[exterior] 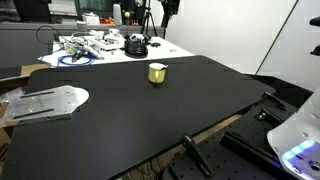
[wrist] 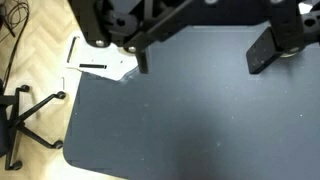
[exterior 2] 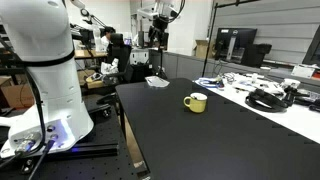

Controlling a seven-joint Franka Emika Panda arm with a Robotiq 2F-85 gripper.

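A small yellow mug (exterior: 156, 73) stands upright on the dark table, toward the far side in exterior view 1. In exterior view 2 the same mug (exterior 2: 196, 102) has its handle toward the left. My gripper hangs above the tabletop in the wrist view, open, with only bare table showing between its fingers. A pale object is partly hidden behind the finger on the right; I cannot tell what it is. A flat white piece with slots (wrist: 98, 56) lies near the table edge, left of the gripper.
The dark table (exterior 2: 220, 145) is mostly clear. Cables and small white parts (exterior: 105, 43) lie cluttered at its back. A wheeled black chair base (wrist: 17, 125) stands on the wooden floor beyond the table edge.
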